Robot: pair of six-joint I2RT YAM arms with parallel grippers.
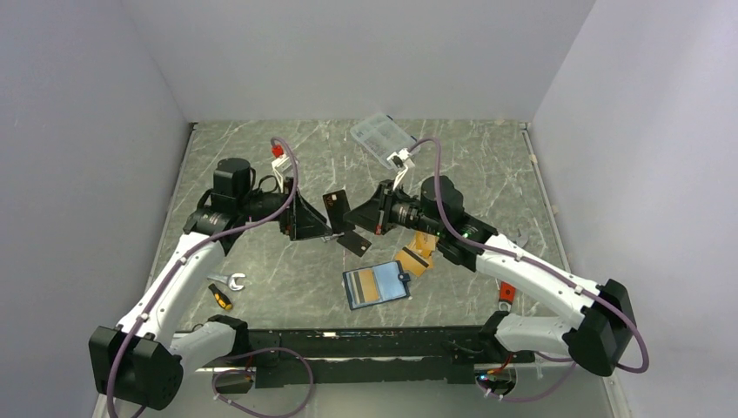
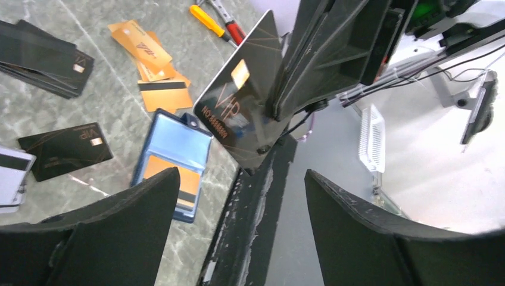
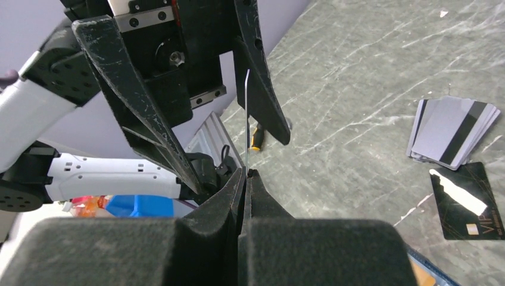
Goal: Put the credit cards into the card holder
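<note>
A black VIP card (image 2: 238, 113) stands up off the table with my right gripper shut on its edge. In the right wrist view that card is a thin edge-on line running up between the parted fingers of my left gripper (image 1: 329, 233). Gaps show on both sides of it, so the left gripper is open around the card. The blue card holder (image 1: 393, 277) lies open on the table, with a gold card (image 2: 186, 179) in a pocket. Another black card (image 1: 354, 243) lies flat below the grippers.
Silver cards (image 3: 446, 131) lie stacked beside the flat black card. Black cards (image 2: 44, 56) and gold cards (image 2: 165, 95) lie in piles. A clear plastic box (image 1: 383, 138) is at the back; a wrench (image 1: 228, 280) and a yellow-handled tool (image 1: 219, 297) are front left.
</note>
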